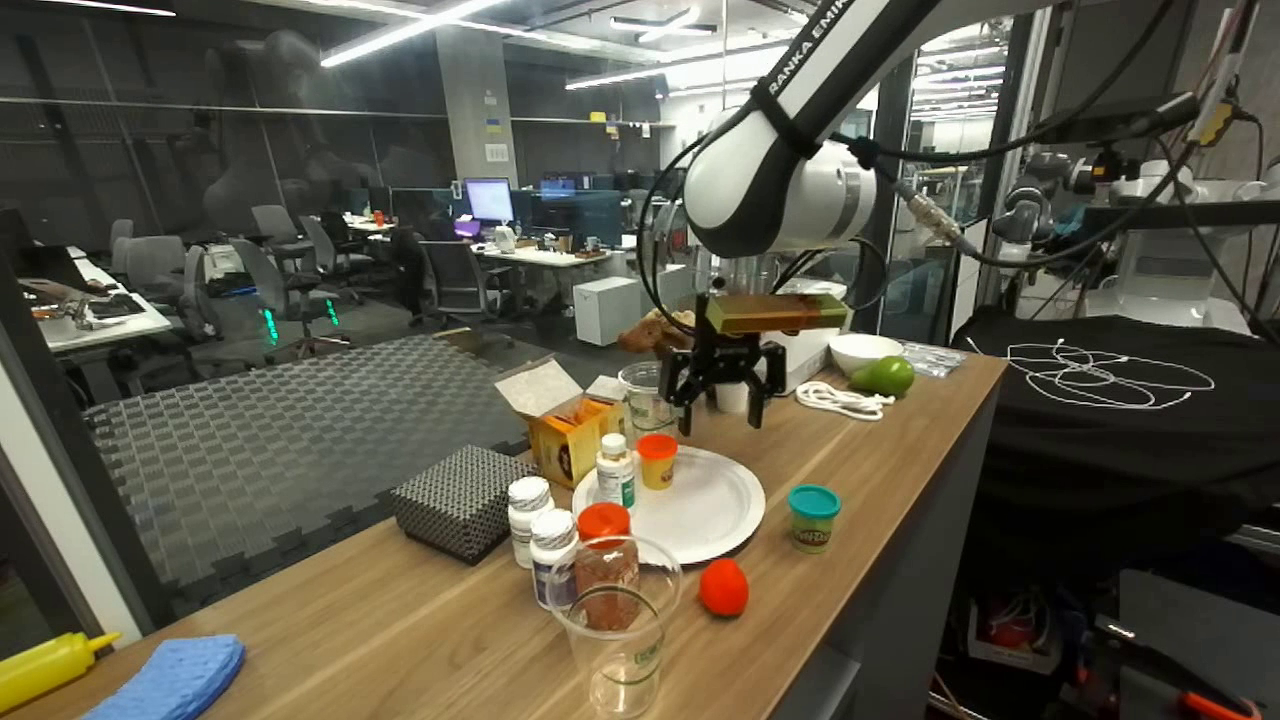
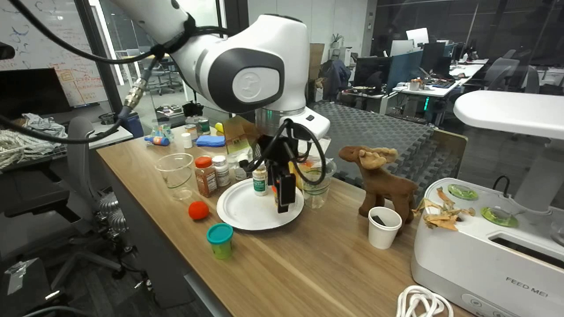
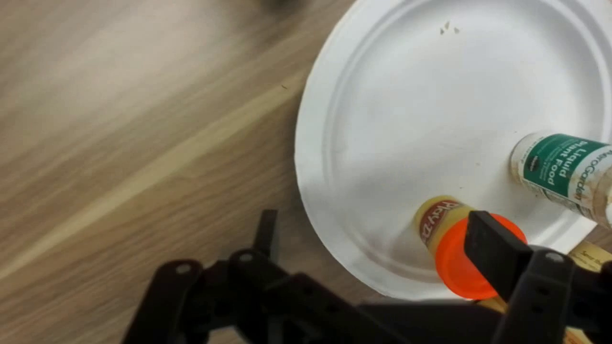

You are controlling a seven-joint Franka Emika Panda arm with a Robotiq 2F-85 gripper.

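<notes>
Above the far edge of a white plate [image 1: 720, 504] hangs my gripper [image 1: 720, 422], its fingers apart with nothing between them. On that plate stand a yellow Play-Doh tub with an orange lid [image 1: 656, 462] and a white plant food bottle with a green label [image 1: 615, 475]. In the wrist view one finger [image 3: 496, 252] overlaps the orange lid [image 3: 459, 269], while the other finger [image 3: 265, 235] is over bare wood. A teal-lidded Play-Doh tub [image 1: 813, 518] and a red ball-like object [image 1: 723, 588] sit on the table beside the plate.
White bottles [image 1: 528, 510], a red-lidded jar [image 1: 606, 564] and a clear cup [image 1: 621, 672] crowd the plate's near side. A brown moose toy [image 2: 380, 185], paper cup [image 2: 384, 227] and white appliance [image 2: 491, 264] stand farther along. Wood beside the teal-lidded tub is clear.
</notes>
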